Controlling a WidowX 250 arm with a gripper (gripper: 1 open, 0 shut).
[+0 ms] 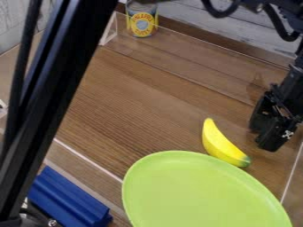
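Note:
A yellow banana (pixel 221 142) lies on the wooden table, just behind a large green oval plate (pixel 196 195). My black gripper (pixel 268 129) is at the right edge, low over the table and right of the banana, apart from it. Its fingers are dark and hard to make out; I see nothing held between them.
A can with a yellow label (pixel 142 22) stands at the back by the wall. A blue object (pixel 66 199) is at the lower left, beside a dark vertical frame. The middle of the wooden table (pixel 148 93) is clear.

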